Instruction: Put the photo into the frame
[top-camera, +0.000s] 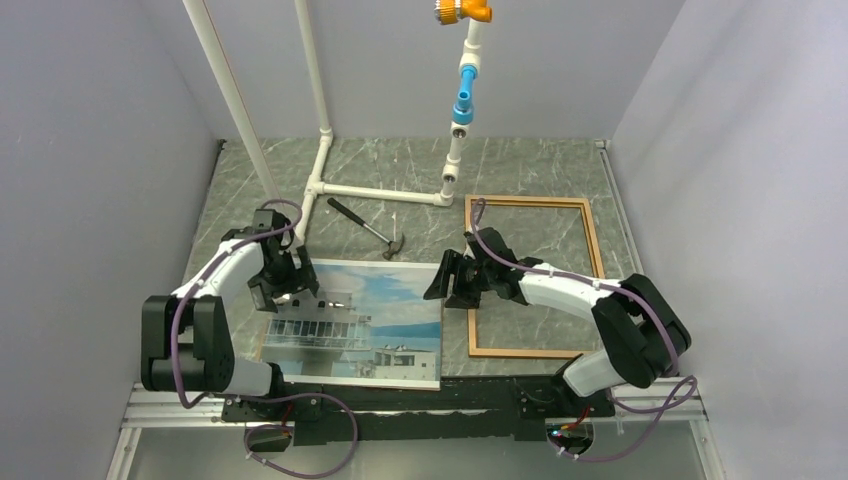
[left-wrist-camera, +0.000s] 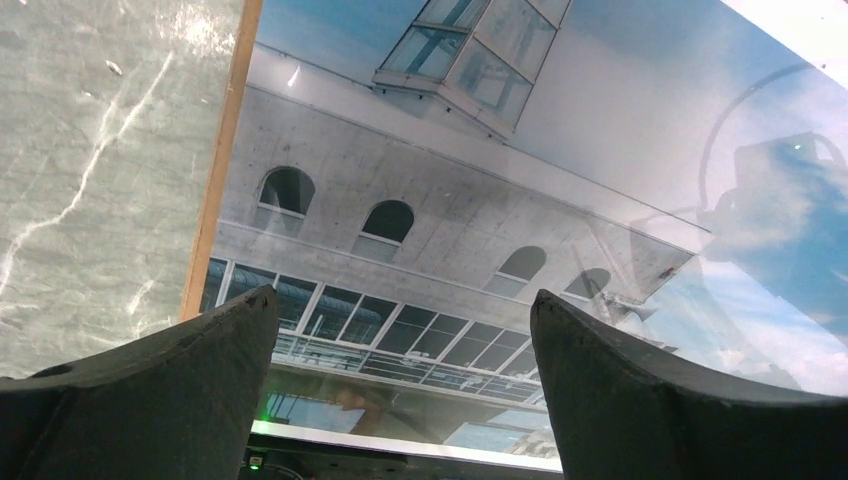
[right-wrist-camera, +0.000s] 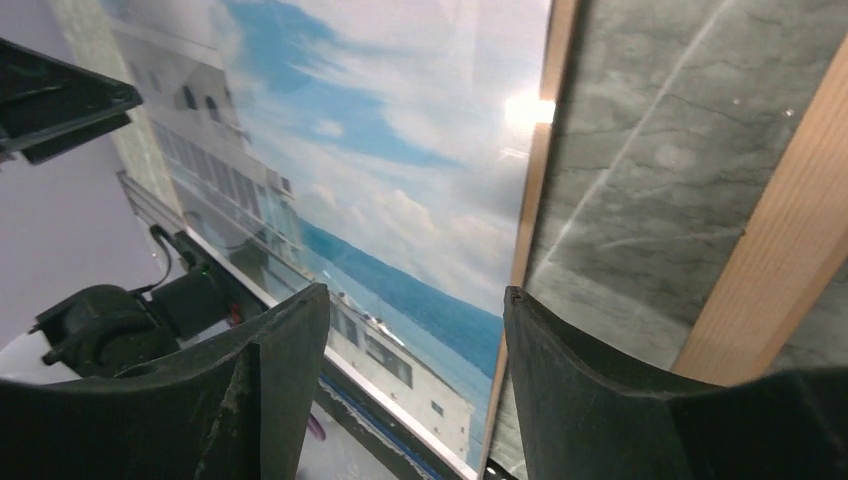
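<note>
A large photo (top-camera: 400, 320) of a white building under blue sky lies under a glossy surface at the front left of the table. Thin wood shows along its side edges. To the right lies the empty light-wood frame (top-camera: 530, 353). My left gripper is over the photo's left part, fingers wide apart and nothing seen between them. At the photo's right edge, my right gripper has its fingers apart; the edge passes close by its right finger (right-wrist-camera: 545, 345). Whether it touches cannot be told.
A hammer (top-camera: 350, 213) lies behind the photo. White pipes (top-camera: 385, 194) with blue and orange fittings stand at the back, one end close to my left arm. Bare marble table shows inside the frame. Walls rise on both sides.
</note>
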